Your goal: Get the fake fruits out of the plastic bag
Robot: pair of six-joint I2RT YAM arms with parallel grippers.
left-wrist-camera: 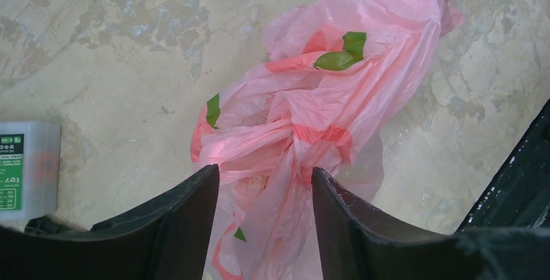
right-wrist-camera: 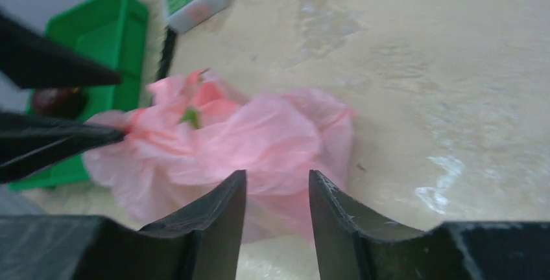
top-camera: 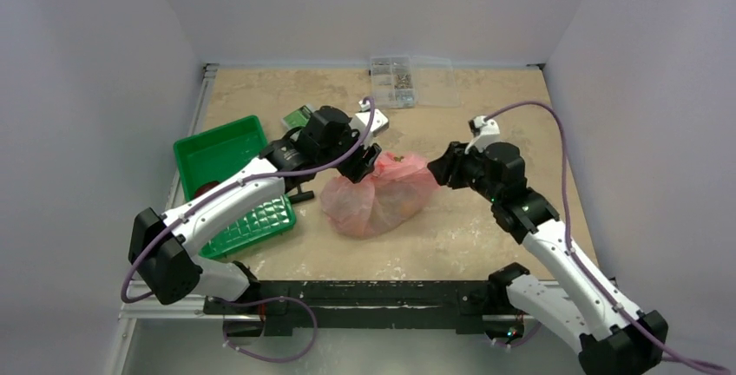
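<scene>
A crumpled, translucent pink plastic bag (top-camera: 373, 206) with green and red patches lies mid-table; faint orange-toned shapes show through it. At its upper left side my left gripper (top-camera: 369, 167) stands with fingers (left-wrist-camera: 188, 218) apart. Bag folds run below and between them in the left wrist view, and I cannot tell whether they touch. My right gripper (top-camera: 438, 171) is at the bag's right end, fingers (right-wrist-camera: 220, 218) spread, the pink plastic behind and beneath the gap. In the right wrist view the left gripper shows open beside the bag. No fruit is clearly visible inside.
Green crates (top-camera: 221, 154) stand at the left, a dark red round object (right-wrist-camera: 58, 102) in one. A white-and-green box (top-camera: 298, 118) and a clear compartment case (top-camera: 392, 80) lie at the back. The table's right side is clear.
</scene>
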